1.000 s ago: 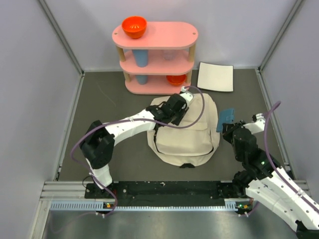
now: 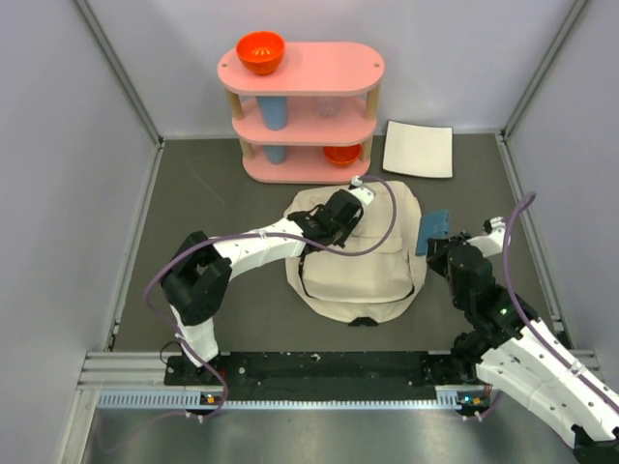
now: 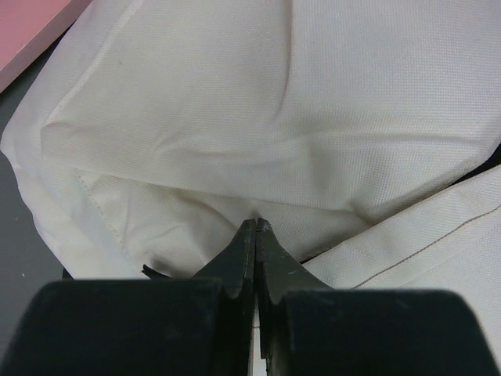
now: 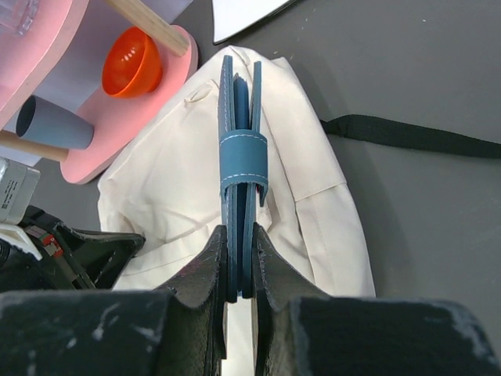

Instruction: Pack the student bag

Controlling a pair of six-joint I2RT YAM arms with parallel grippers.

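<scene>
The cream cloth bag [image 2: 353, 280] lies flat on the dark table, its upper part partly hidden by my left arm. Over its upper half is my left gripper, shut at a fabric fold, with nothing visible between its fingers. A flat blue case [image 2: 432, 230] with a stitched band hangs just right of the bag. My right gripper is shut on the lower end of that blue case [image 4: 243, 157], which stands edge-on in the right wrist view, with the bag behind it.
A pink shelf [image 2: 308, 70] stands behind the bag, holding orange bowls [image 2: 261, 52] and blue cups [image 2: 273, 111]. A white board [image 2: 418, 149] lies at the back right. A black strap [image 4: 415, 135] extends from the bag. Table left of the bag is clear.
The right gripper has shifted slightly left with the blue case, closer to the bag. My left gripper has moved a little toward the front of the table, still over the bag.
</scene>
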